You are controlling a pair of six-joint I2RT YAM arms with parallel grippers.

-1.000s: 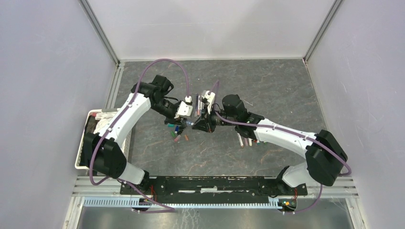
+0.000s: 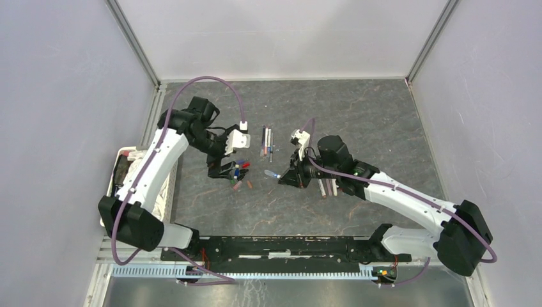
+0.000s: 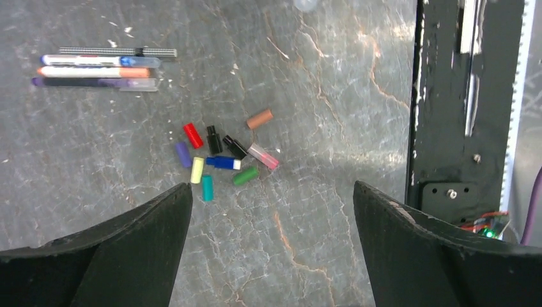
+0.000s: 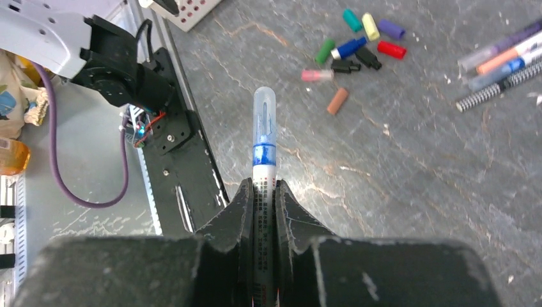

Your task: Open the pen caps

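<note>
My right gripper is shut on a white pen with a clear, blue-banded cap (image 4: 264, 121) on it, pointing out toward the left side. In the top view my left gripper (image 2: 227, 171) stands open left of that pen, over loose caps. The left wrist view shows nothing between its fingers and, below, red (image 3: 192, 135), blue (image 3: 223, 162), green (image 3: 245, 176), black and other coloured caps on the grey table.
A row of several pens (image 3: 96, 73) lies at the back middle. More pens (image 2: 323, 188) lie under the right arm. A white bin (image 2: 170, 185) with mixed contents sits at the far left. The front middle of the table is clear.
A second ago the grippers met in the middle. They parted, the left backing leftward, the right going toward the front. Since about a second ago both have moved away from the middle.
</note>
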